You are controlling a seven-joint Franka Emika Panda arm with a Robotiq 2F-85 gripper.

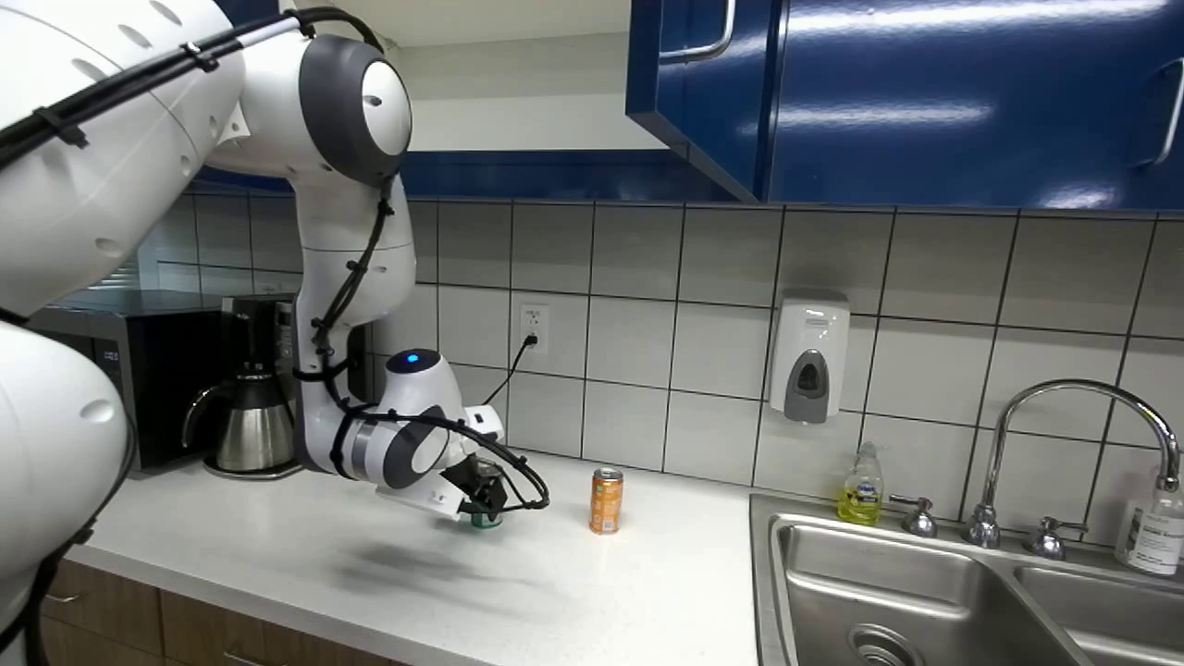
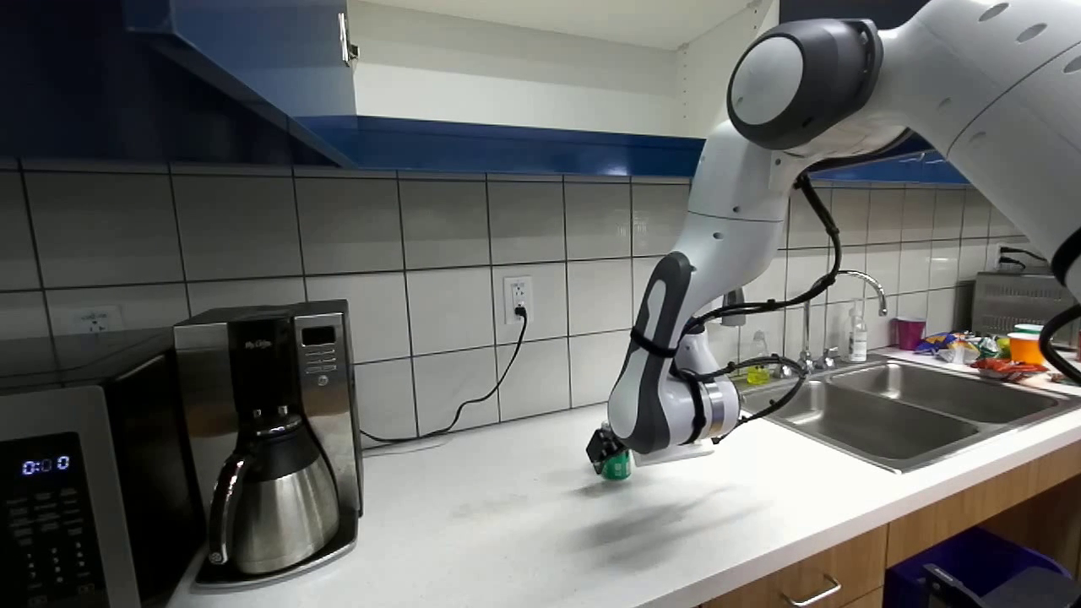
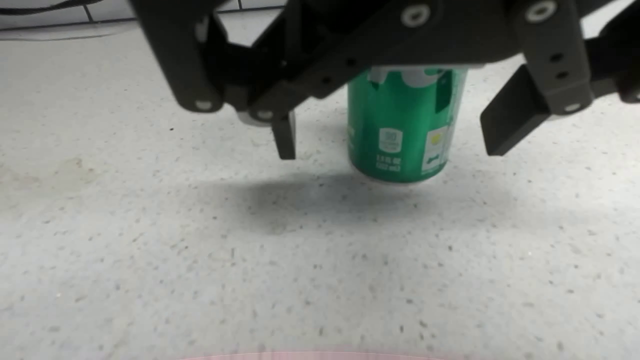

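Note:
A green can stands upright on the counter, its top hidden behind my gripper's dark body in the wrist view. My gripper is open, one finger on either side of the can, with a gap showing on both sides. In exterior view 2 the green can shows just beneath the gripper. From exterior view 1 only the base of the green can shows below the gripper. To its right an orange can stands upright on the counter.
The steel sink and faucet lie at the right, with a yellow soap bottle behind. A coffee maker and microwave occupy the other end. Bare counter lies between. A cupboard door hangs open above.

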